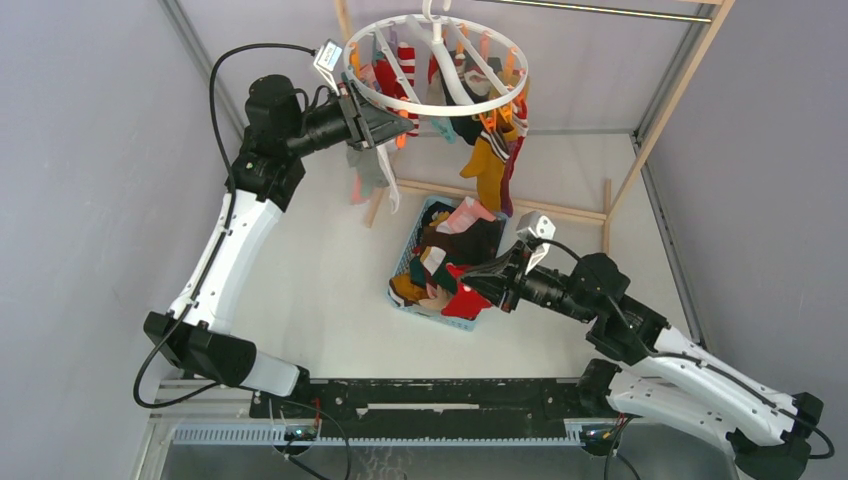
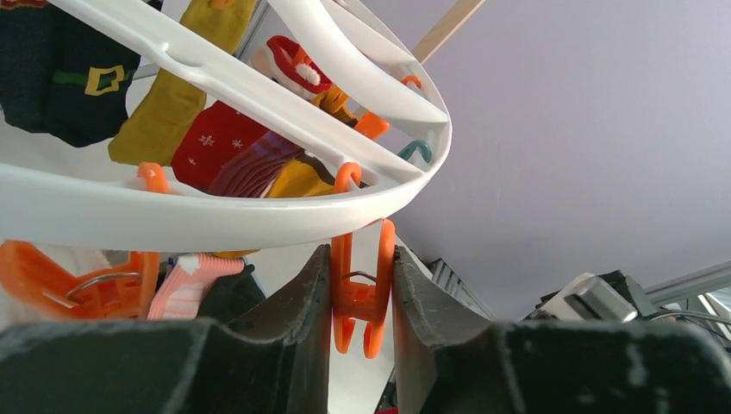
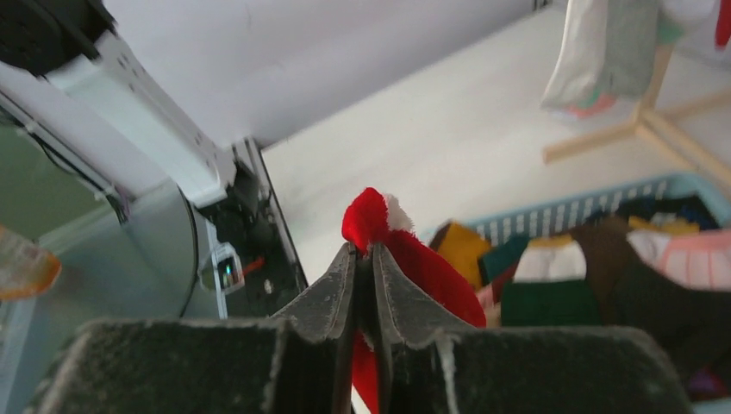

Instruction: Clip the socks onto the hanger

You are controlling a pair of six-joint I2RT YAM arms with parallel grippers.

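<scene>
The white round hanger (image 1: 357, 88) hangs at the top, with several socks clipped around its ring. My left gripper is shut on an orange clip (image 2: 353, 297) hooked on the ring's rim. Pressed between the fingers, that clip holds no sock. Over the basket's front right side, my right gripper (image 1: 468, 283) is shut on a red sock (image 1: 463, 304) with a white part. In the right wrist view the red sock (image 3: 435, 280) sticks up from between the fingertips and also hangs below them.
A light blue basket (image 1: 405, 251) full of loose socks stands under the hanger. Behind it is a wooden stand (image 1: 662, 101). Hanging socks, such as the mustard one (image 1: 486, 170), reach down near the basket. The table is clear on both sides.
</scene>
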